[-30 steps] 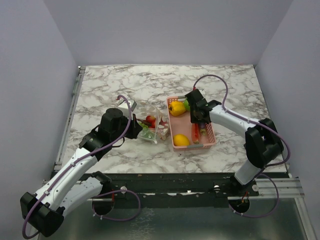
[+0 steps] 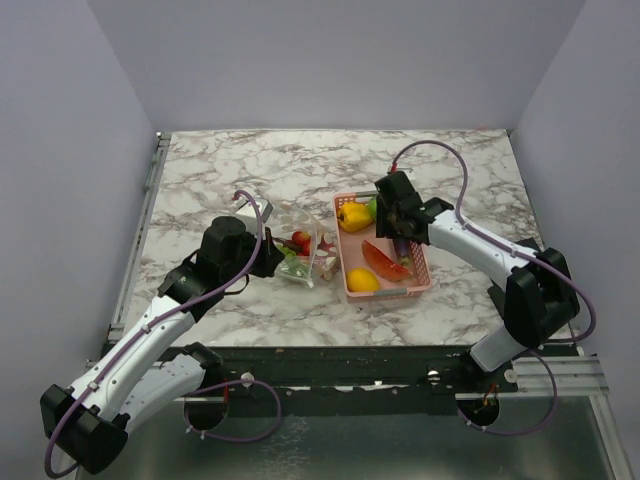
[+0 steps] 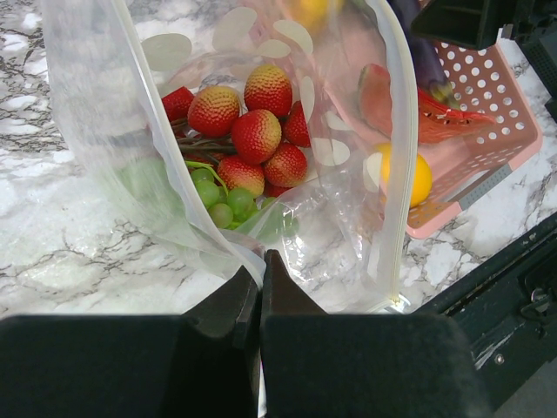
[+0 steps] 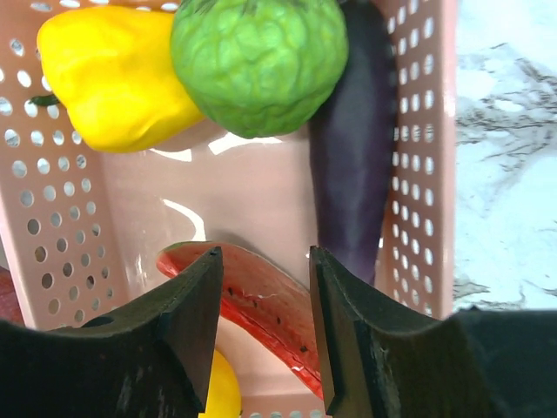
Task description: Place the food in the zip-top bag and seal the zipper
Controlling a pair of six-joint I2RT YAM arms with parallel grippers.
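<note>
The clear zip bag holds lychees and green grapes. My left gripper is shut on the near part of its rim. The pink basket holds a yellow pepper, a green round vegetable, an eggplant, a red slice and a yellow fruit. My right gripper hangs part open above the red slice, with nothing visibly held.
Bare marble table lies behind and around the bag and basket. The table's dark front edge runs close below both.
My right gripper has risen and shifted slightly right. The red slice now lies diagonally in the basket instead of lengthwise. The left arm is unchanged.
</note>
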